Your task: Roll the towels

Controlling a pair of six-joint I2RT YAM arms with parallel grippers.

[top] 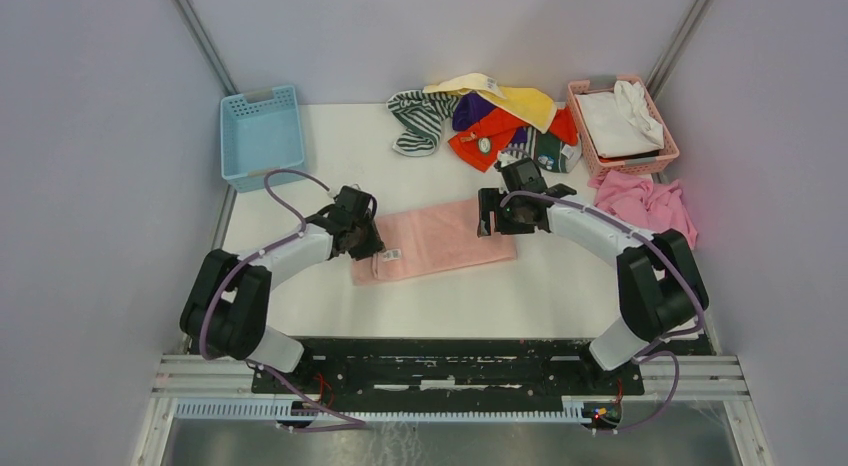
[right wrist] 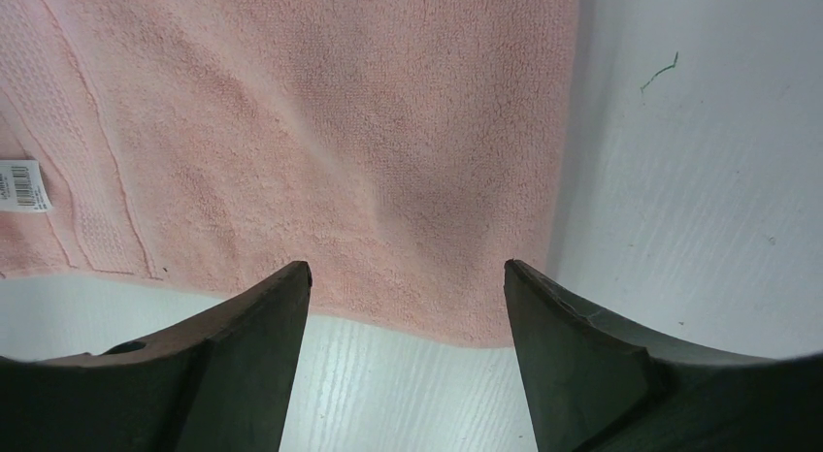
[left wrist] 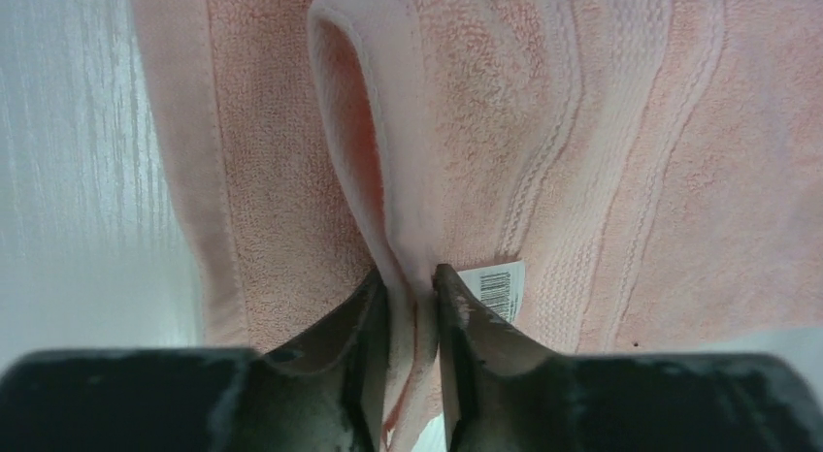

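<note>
A pink towel lies flat across the middle of the table, its left end turned over into a raised fold. A white label shows beside that fold. In the left wrist view my left gripper has its fingers close together on either side of the fold's near part, with towel cloth between them. Over the towel's right end stands my right gripper, fingers wide apart and nothing between them; the towel's right edge lies flat beneath.
A blue basket stands empty at the back left. Several coloured cloths are heaped at the back. A pink basket with white cloth stands at the back right, near a crumpled pink cloth. Bare table lies in front of the towel.
</note>
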